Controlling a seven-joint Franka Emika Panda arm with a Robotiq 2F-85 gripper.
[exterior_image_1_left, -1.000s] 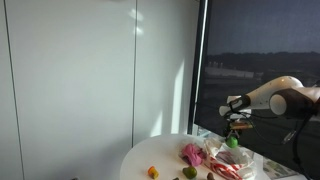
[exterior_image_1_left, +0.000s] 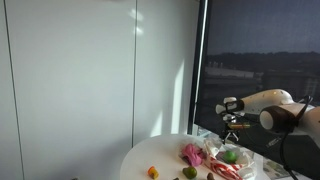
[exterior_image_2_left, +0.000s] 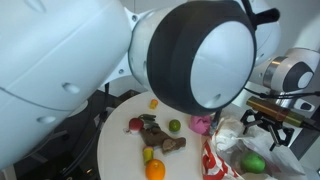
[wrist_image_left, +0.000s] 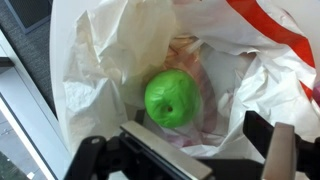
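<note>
A round green fruit (wrist_image_left: 173, 98) rests on the crumpled white plastic of a red-and-white bag (wrist_image_left: 110, 50). In exterior view 2 the green fruit (exterior_image_2_left: 252, 162) shows inside the bag's opening. My gripper stands open over the bag, its dark fingers wide apart and nothing between them. The fruit is clear of both fingers in the wrist view. From the first exterior view, the gripper (exterior_image_1_left: 231, 135) hangs just above the green fruit (exterior_image_1_left: 231, 156).
Left of the bag, the round white table (exterior_image_2_left: 115, 150) holds an orange (exterior_image_2_left: 155, 171), a red fruit (exterior_image_2_left: 135, 125), a small green fruit (exterior_image_2_left: 174, 125), brown items (exterior_image_2_left: 165, 140) and a pink cloth (exterior_image_2_left: 203, 124). A dark window (exterior_image_1_left: 260, 60) stands behind the arm.
The green fruit was up at my gripper's fingers above the bag; now it lies lower, in the bag, and apart from the gripper. The gripper has opened.
</note>
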